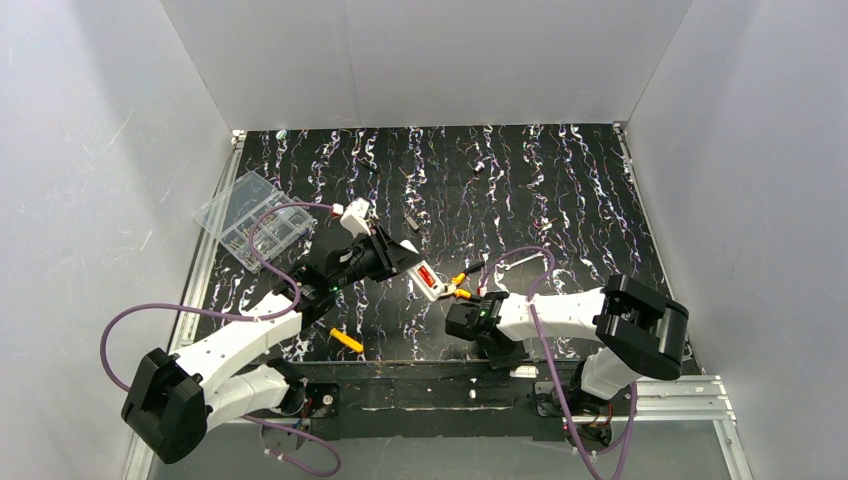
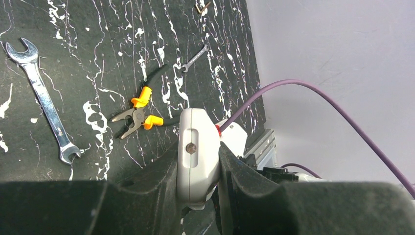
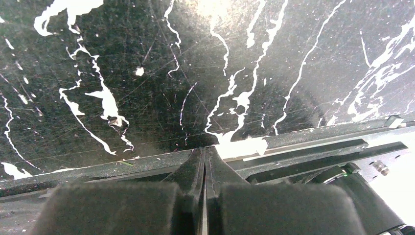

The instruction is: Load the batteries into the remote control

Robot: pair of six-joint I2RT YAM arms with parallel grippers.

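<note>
A white remote control (image 1: pixel 437 291) is held by my left gripper (image 1: pixel 409 260), which is shut on it above the table's middle. Its battery bay faces up in the top view, with something red, likely a battery (image 1: pixel 426 276), inside. From the left wrist view, one white end of the remote (image 2: pixel 191 131) shows, with a slot and a screw. My right gripper is shut at the table's front edge, nothing visible between its fingers. No loose battery can be made out for sure.
Pliers with yellow-black handles (image 2: pixel 141 97), a large wrench (image 2: pixel 45 100) and a small wrench (image 2: pixel 195 58) lie on the dark table. A clear compartment box (image 1: pixel 262 222) stands at left, a yellow-handled tool (image 1: pixel 346 340) near the front. The table's back half is mostly free.
</note>
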